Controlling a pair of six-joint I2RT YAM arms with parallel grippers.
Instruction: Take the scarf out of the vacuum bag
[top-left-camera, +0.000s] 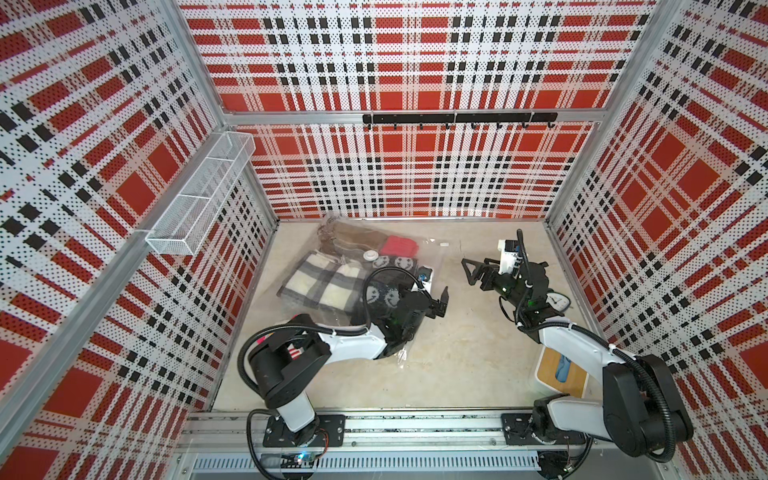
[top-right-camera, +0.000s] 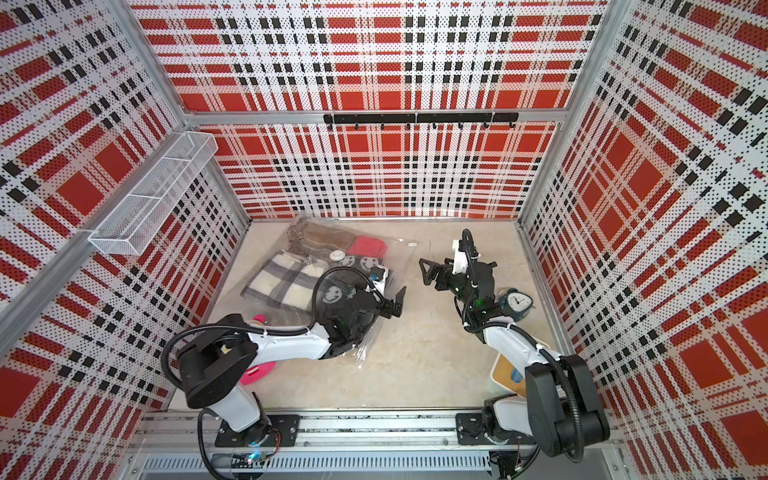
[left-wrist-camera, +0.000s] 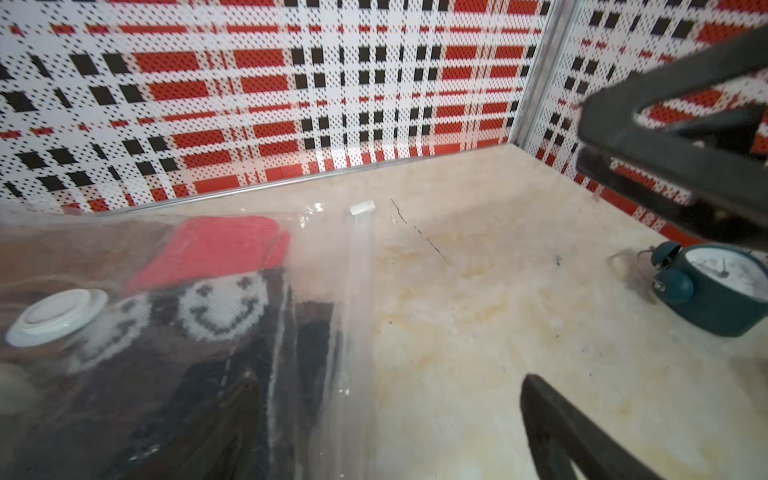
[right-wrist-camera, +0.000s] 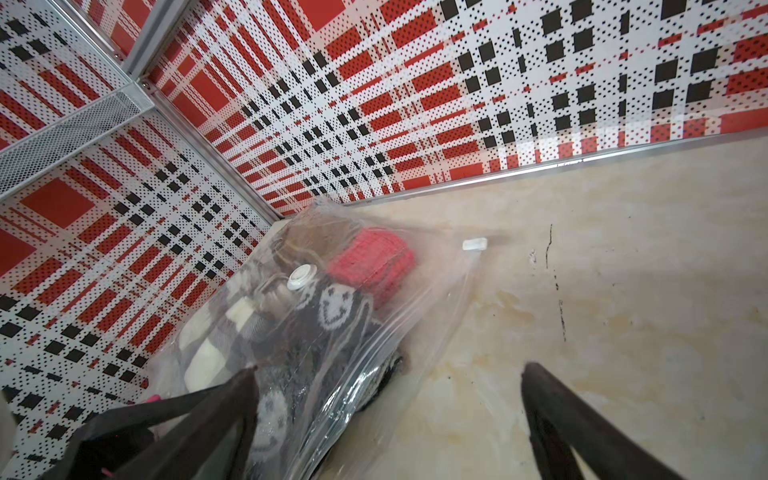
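Observation:
A clear vacuum bag (right-wrist-camera: 436, 296) lies flat on the left half of the table, holding folded fabrics: a brown one, a red one (right-wrist-camera: 369, 264), a black-and-white checked one (top-left-camera: 320, 284) and a dark one with smiley faces (right-wrist-camera: 334, 308). A white valve (right-wrist-camera: 301, 276) shows on the bag. My left gripper (top-left-camera: 432, 296) hovers over the bag's right part, open and empty. My right gripper (top-left-camera: 472, 269) stands open and empty over bare table, right of the bag. Which fabric is the scarf I cannot tell.
A teal clock (top-right-camera: 516, 302) and a wooden tray (top-left-camera: 552, 372) are at the right. A pink plush toy (top-right-camera: 254, 374) is behind my left arm. A wire basket (top-left-camera: 192, 200) hangs on the left wall. The centre-right table is clear.

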